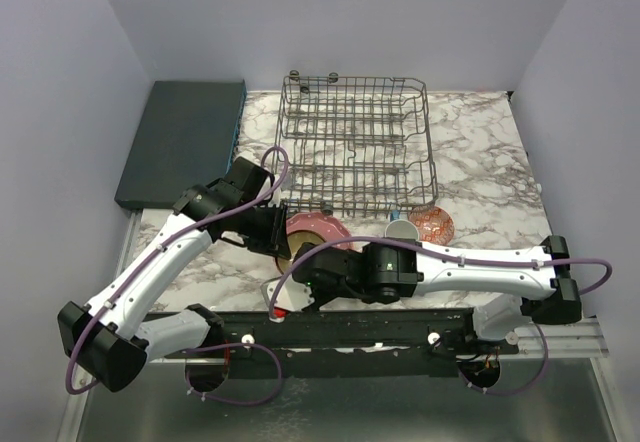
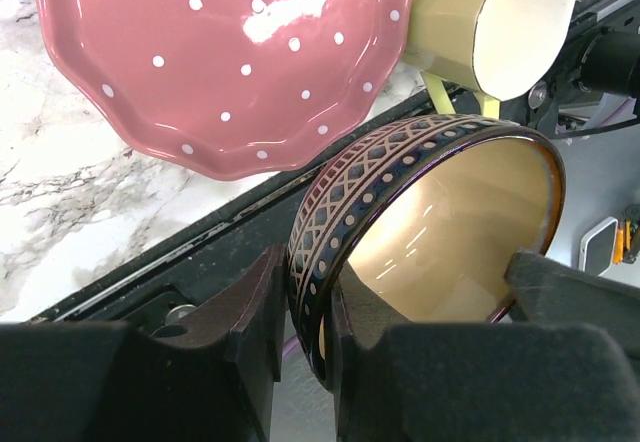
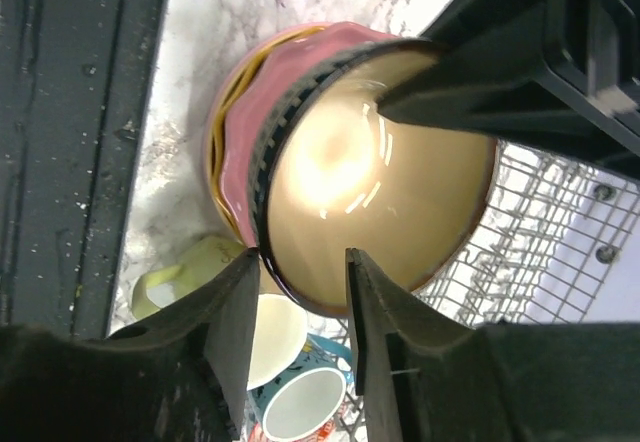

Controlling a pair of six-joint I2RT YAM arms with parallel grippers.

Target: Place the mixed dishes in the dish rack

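Observation:
A cream-lined bowl [image 2: 455,222] with a dark patterned outside is tilted up, and my left gripper is shut on its rim. In the right wrist view the same bowl [image 3: 370,182] fills the middle, with the left fingers [image 3: 480,92] at its upper right edge. My right gripper stands part open at the bowl's opposite edge. Its fingers [image 3: 215,347] lie to either side of that rim in this view; whether they touch it I cannot tell. A pink dotted plate [image 2: 240,72] lies on the counter behind. The wire dish rack [image 1: 350,147] shows no dishes.
Right of the plate are a pale yellow cup [image 2: 470,22], a blue cup [image 3: 305,402] and a red patterned dish [image 1: 433,224]. A dark box [image 1: 185,142] stands left of the rack. The counter's right side [image 1: 480,162] is clear.

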